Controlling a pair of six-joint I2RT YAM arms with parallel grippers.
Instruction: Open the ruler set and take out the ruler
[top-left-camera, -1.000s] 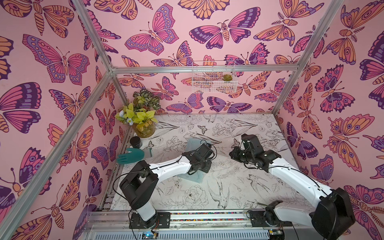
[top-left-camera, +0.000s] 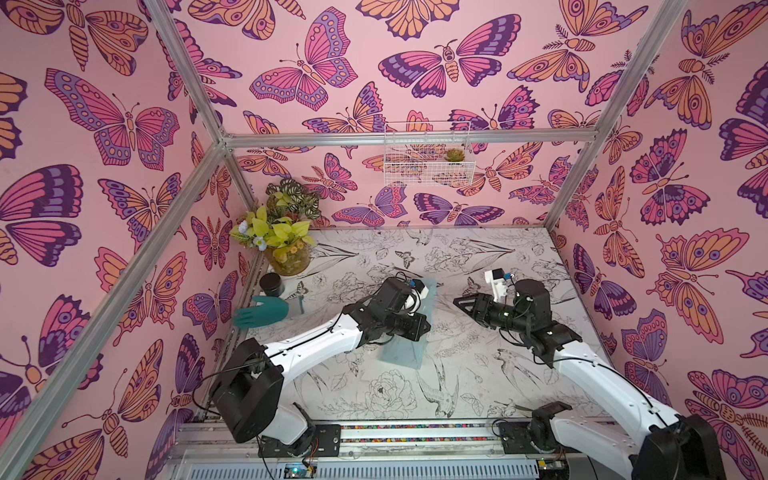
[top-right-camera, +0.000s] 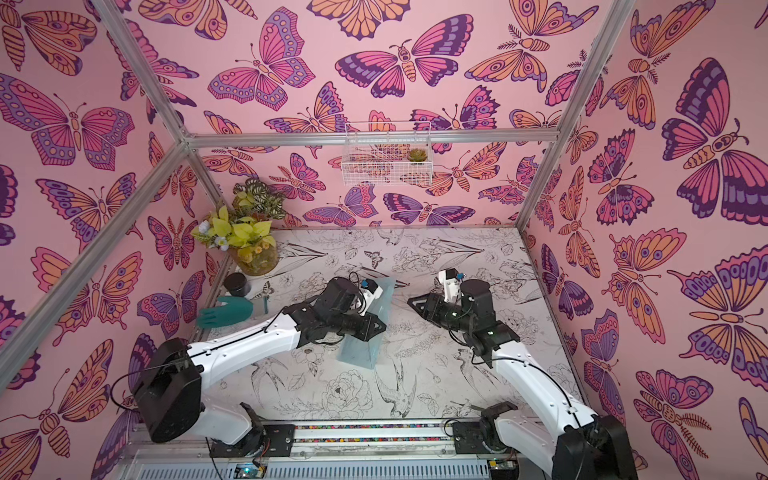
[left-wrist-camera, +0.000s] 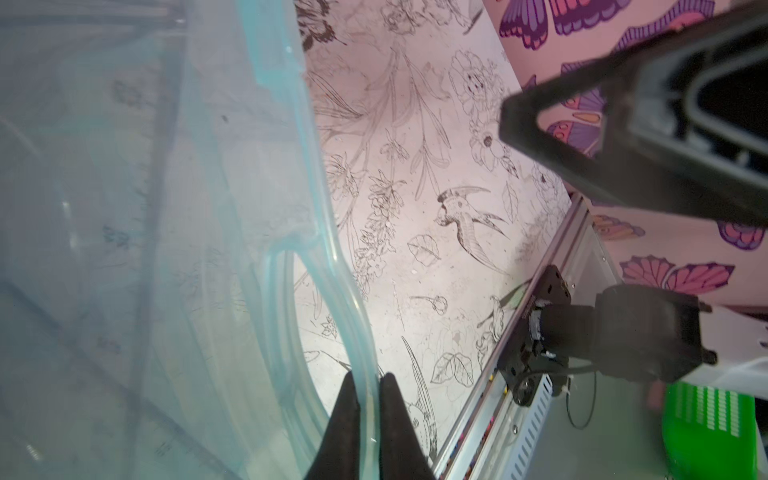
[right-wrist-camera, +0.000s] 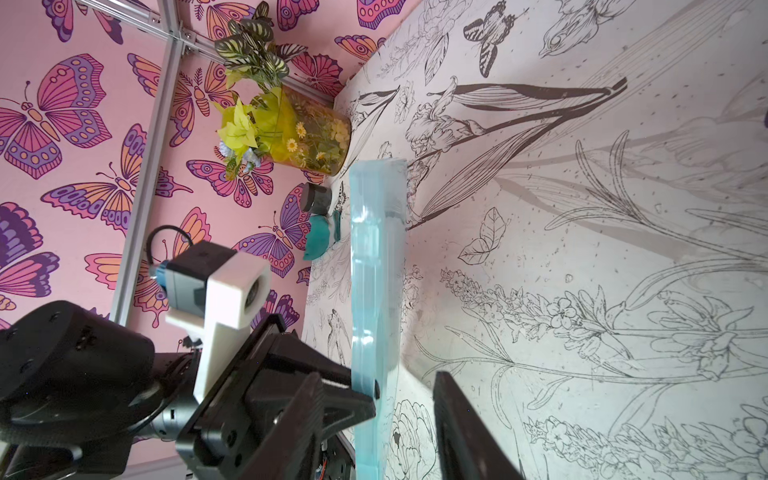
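A translucent teal pouch (top-left-camera: 400, 354) is held up off the table in the middle, its cover crossing the left wrist view. My left gripper is shut on its near edge, seen at the bottom of that view. My right gripper stands open to the right of the pouch, apart from it, with nothing between its fingers. In the right wrist view the pouch (right-wrist-camera: 372, 264) appears nearly edge-on, with the left gripper at it. Whether a ruler is inside cannot be told clearly.
A plant vase (top-left-camera: 288, 257), a dark cup (top-left-camera: 271, 284) and a teal glove-like object (top-left-camera: 260, 312) are at the back left. A wire basket (top-left-camera: 428, 172) hangs on the back wall. The right side of the table is clear.
My left gripper has moved right and turned, carrying the pouch, which has shifted right and tilted.
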